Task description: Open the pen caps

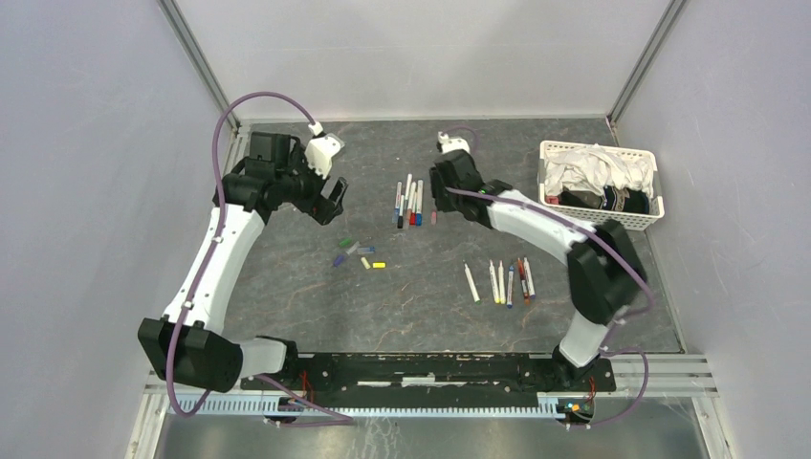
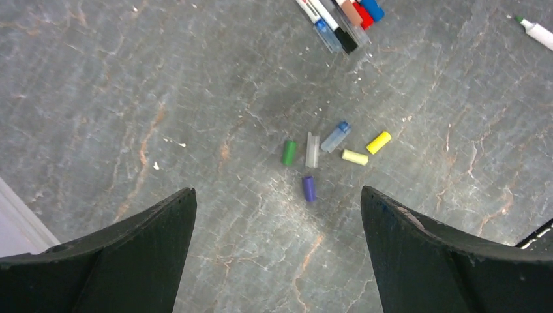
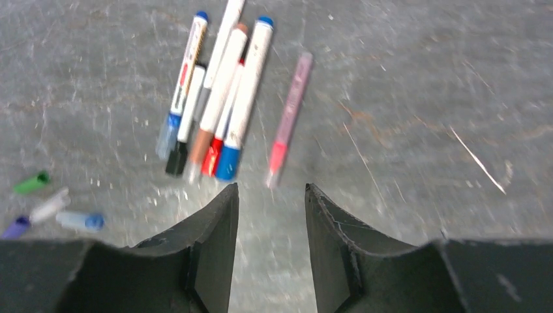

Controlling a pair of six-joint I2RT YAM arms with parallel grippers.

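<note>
Several capped pens lie side by side at mid-table, among them a thick white pen with a blue cap (image 3: 246, 98) and a brown-capped pen (image 3: 220, 94). A little apart from them, to the right, rests a pink pen (image 3: 289, 117) with its cap on. My right gripper is open just short of the pink pen's near end, nothing between its fingers. Over the left of the table my left gripper stands wide open and empty. Loose caps, including a green cap (image 2: 289, 152) and a yellow cap (image 2: 379, 142), lie below it. Uncapped pens (image 1: 501, 282) are lined up at front right.
A white basket (image 1: 601, 219) holding cloth and dark items stands at the back right. The back left of the table is bare, as is the strip between the loose caps and the uncapped pens.
</note>
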